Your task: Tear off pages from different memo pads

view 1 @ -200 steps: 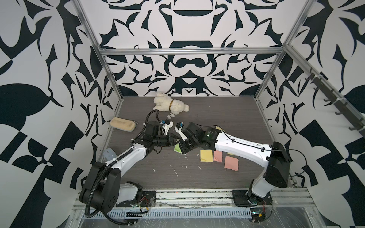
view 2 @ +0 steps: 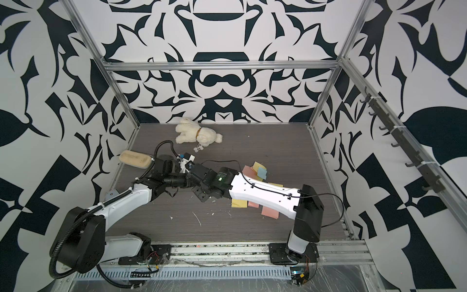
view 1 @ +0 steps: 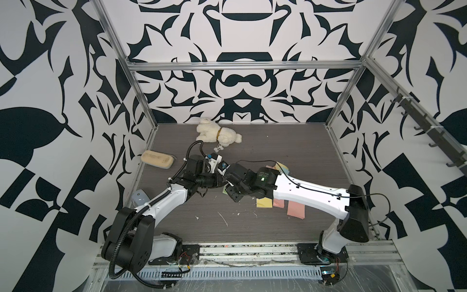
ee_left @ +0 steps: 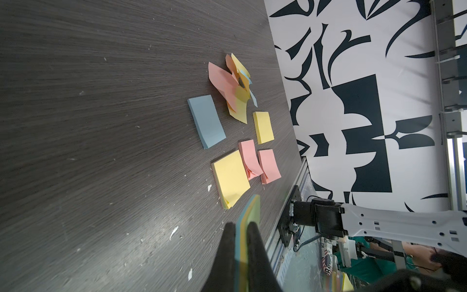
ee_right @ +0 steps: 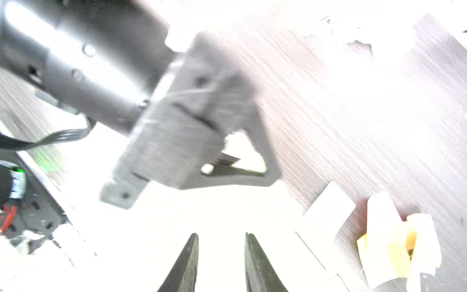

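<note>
Low in the left wrist view, my left gripper is shut on thin coloured sheets (ee_left: pixel 254 208), blue, yellow and green, standing up between its fingers. My right gripper has its two fingers apart, close in front of the left one; glare washes out the gap between them. On the table lie a yellow pad (ee_left: pixel 231 177), a blue pad (ee_left: pixel 206 121), a small yellow pad (ee_left: pixel 263 127) and two pink pads (ee_left: pixel 250 158). Beyond the blue pad is a curled heap of pink, yellow and blue sheets (ee_left: pixel 226 85).
A white plush toy (view 1: pixel 216 133) lies at the back of the table, and a tan oblong block (view 1: pixel 157 159) sits by the left edge. Small paper scraps (ee_left: pixel 173 232) are scattered near the front. The back right of the table is clear.
My right gripper has moved left, closer to the left gripper, and has turned. The green sheet between them is now mostly hidden. The left arm looks still.
</note>
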